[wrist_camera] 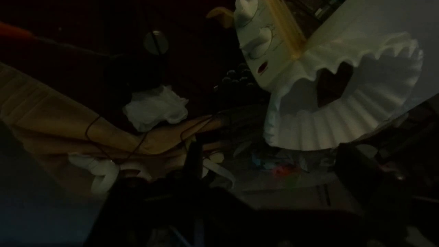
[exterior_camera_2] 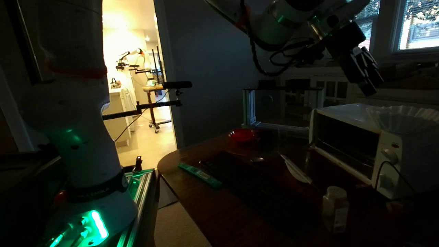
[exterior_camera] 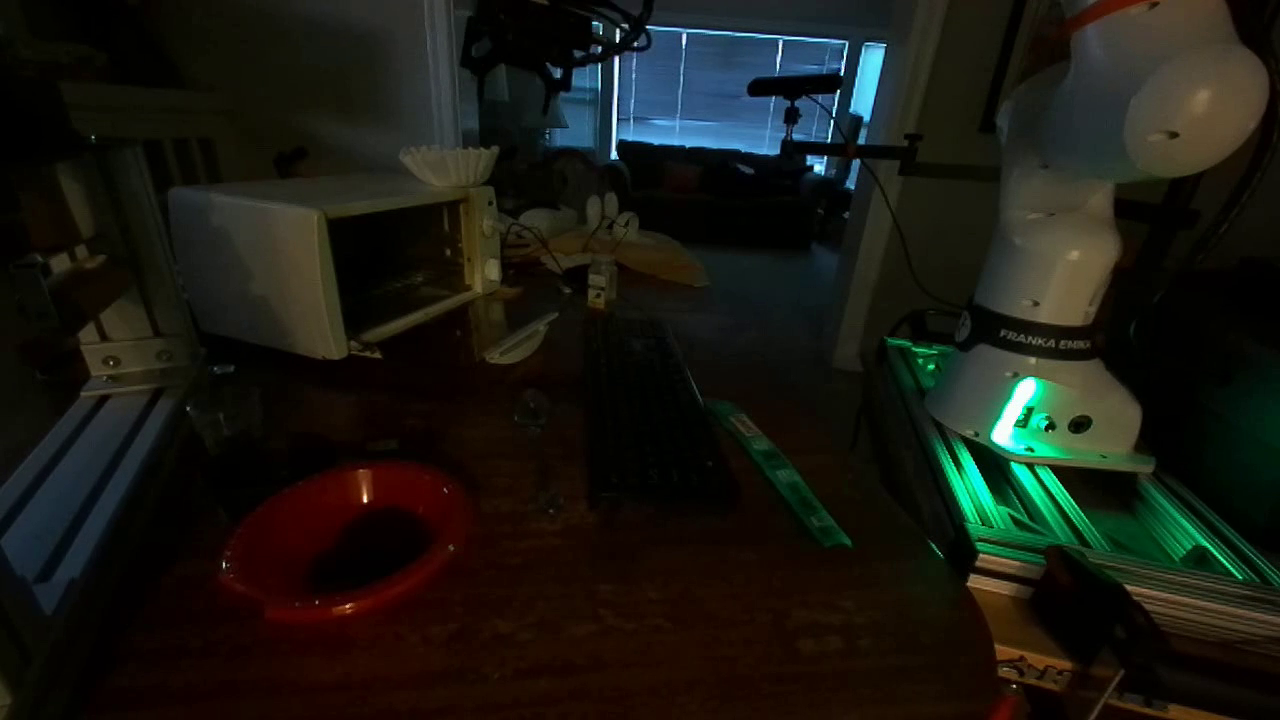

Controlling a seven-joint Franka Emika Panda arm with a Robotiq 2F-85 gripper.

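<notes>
A white fluted coffee filter (exterior_camera: 449, 166) rests on top of the white toaster oven (exterior_camera: 258, 258), at the end with the knobs. In the wrist view the filter (wrist_camera: 345, 98) appears upper right, its ruffled mouth visible. My gripper (exterior_camera_2: 373, 83) hangs empty above the oven, its fingers pointing down and apart from the filter. Its dark fingers (wrist_camera: 192, 160) stand wide apart in the wrist view, with nothing gripped between them. Only part of the gripper (exterior_camera: 518, 78) shows at the top of exterior view 1.
A red bowl (exterior_camera: 258, 558) with something dark inside stands at the table's near left. A dark keyboard (exterior_camera: 654, 414), a green packet (exterior_camera: 782, 474), a white plate-like item (exterior_camera: 522, 342) and a small bottle (exterior_camera_2: 335, 208) lie about the table. The oven's front is open; the room is dim.
</notes>
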